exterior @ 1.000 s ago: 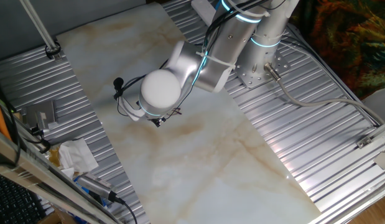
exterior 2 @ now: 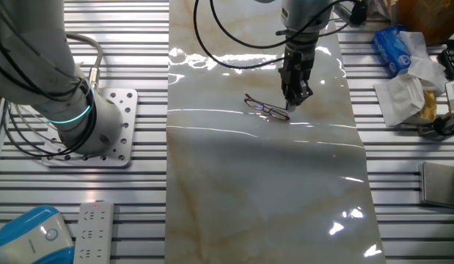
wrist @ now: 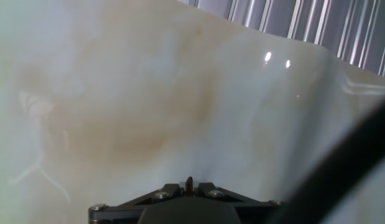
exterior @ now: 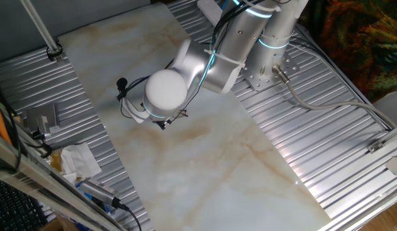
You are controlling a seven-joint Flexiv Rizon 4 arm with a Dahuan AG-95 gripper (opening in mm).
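A pair of dark-reddish eyeglasses (exterior 2: 267, 108) shows in exterior view 2 over the marble-patterned board, with one end at the tip of my gripper (exterior 2: 291, 108). Whether the glasses touch the board is hard to tell. In the wrist view, the black fingers of my gripper are close together at the bottom edge, with a thin red-brown piece of the eyeglasses (wrist: 190, 185) between them. From exterior view 1, the arm's wrist covers most of the gripper (exterior: 164, 124), and only a small dark bit of the glasses (exterior: 184, 113) sticks out.
The marble-patterned board (exterior: 217, 173) is bare around the gripper. Beyond its edge lie a blue tissue pack (exterior 2: 392, 50), white paper (exterior 2: 400, 100) and a grey box (exterior 2: 441, 183). Black cables (exterior 2: 234, 64) loop beside the arm. A power strip (exterior 2: 93, 233) lies near the base.
The upper arm has shifted very slightly, and the visible bit of the glasses beside the gripper sits at a slightly different angle. Everything else looks the same.
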